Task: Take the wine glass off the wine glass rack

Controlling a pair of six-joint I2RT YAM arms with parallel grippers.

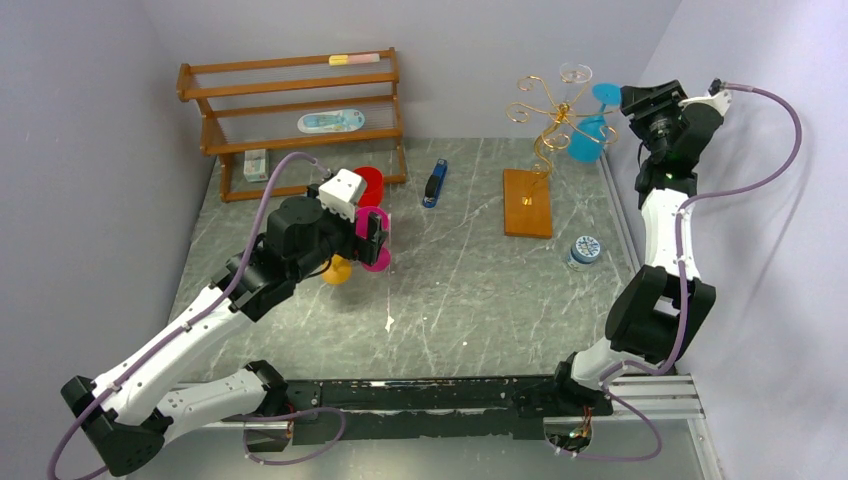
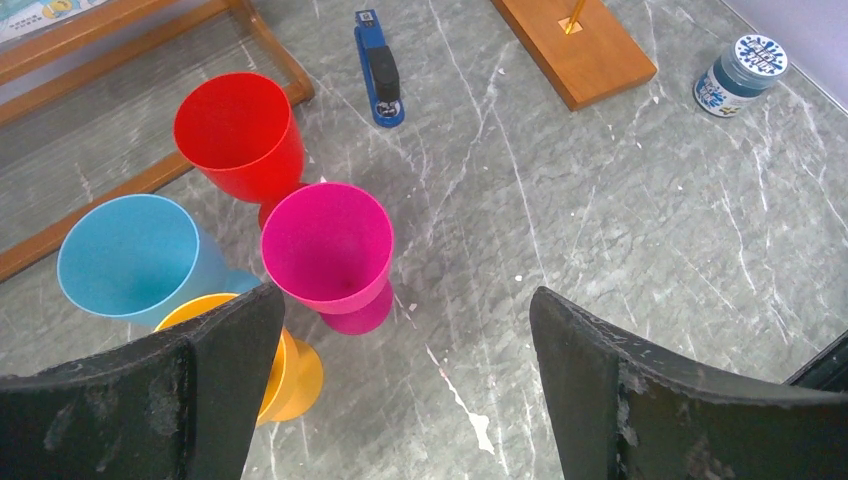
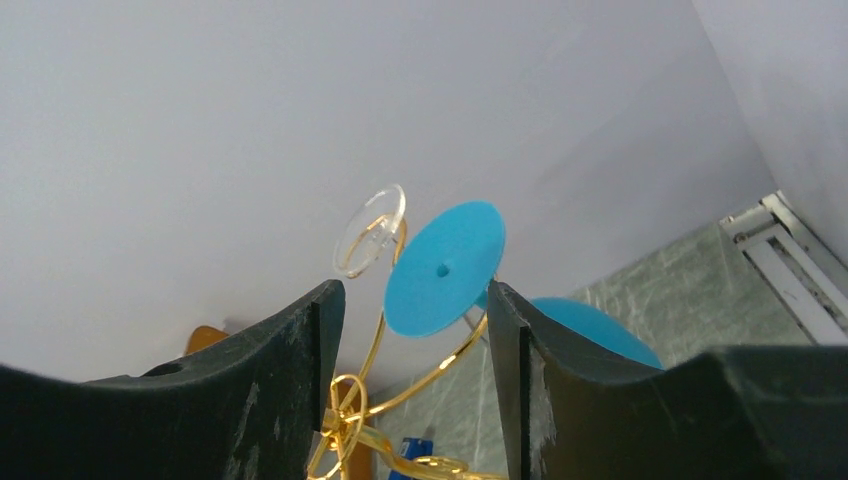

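Observation:
The gold rack (image 1: 560, 118) stands at the back right on a wooden base (image 1: 527, 210), holding a clear glass (image 1: 576, 73) and a blue wine glass (image 1: 590, 138) upside down. In the right wrist view the blue glass's foot (image 3: 435, 280) is just beyond my right gripper, whose fingers are apart with nothing seen held between them; the clear foot (image 3: 360, 235) is to its left. My left gripper is open above several cups, among them a magenta one (image 2: 325, 245).
A wooden shelf (image 1: 290, 87) is at the back left. A blue stapler (image 1: 434, 185) lies mid-back, and a jar (image 1: 584, 252) stands at the right. The front middle of the counter is clear; a wall borders the right arm.

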